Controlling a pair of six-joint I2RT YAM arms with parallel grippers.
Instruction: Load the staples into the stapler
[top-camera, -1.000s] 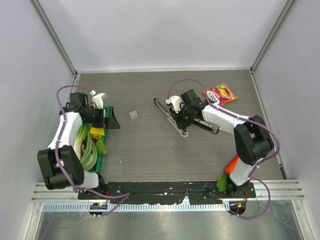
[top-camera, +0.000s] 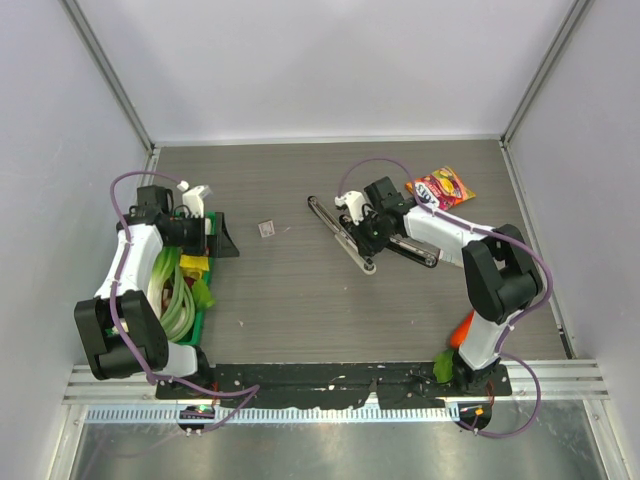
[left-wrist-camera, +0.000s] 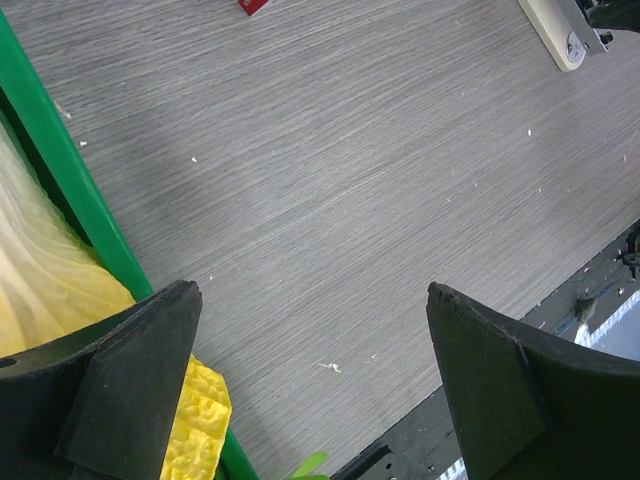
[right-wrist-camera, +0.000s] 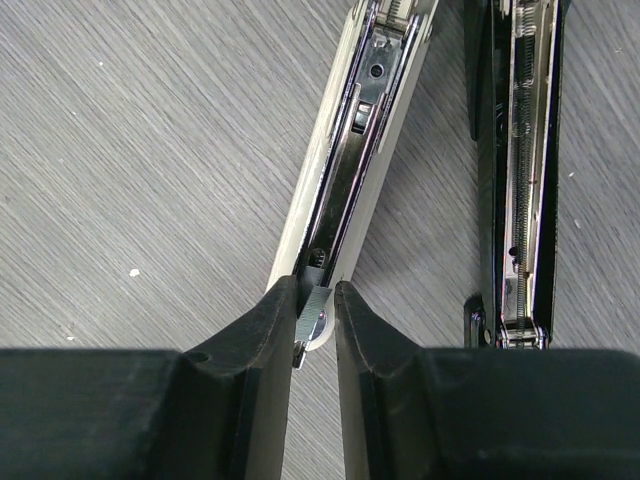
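In the right wrist view a white-bodied stapler (right-wrist-camera: 375, 190) lies opened out, its metal channel exposed. A short grey strip, apparently staples (right-wrist-camera: 312, 313), shows at the channel's near end, between the fingertips of my right gripper. These fingers stand slightly apart, with a narrow gap on the strip's right side. Whether the strip rests fully in the channel cannot be seen. From above, the gripper hides the stapler's middle. My left gripper (top-camera: 228, 236) is open and empty over the right edge of the green basket.
Close beside the white stapler lies a black opened one (right-wrist-camera: 525, 180). A chip bag (top-camera: 442, 187) is at the back right, and a small pale square (top-camera: 266, 228) left of centre. The green basket (left-wrist-camera: 75, 165) holds produce. The front middle of the table is clear.
The right arm has shifted only very slightly over the stapler. The left arm and the objects on the table look unmoved.
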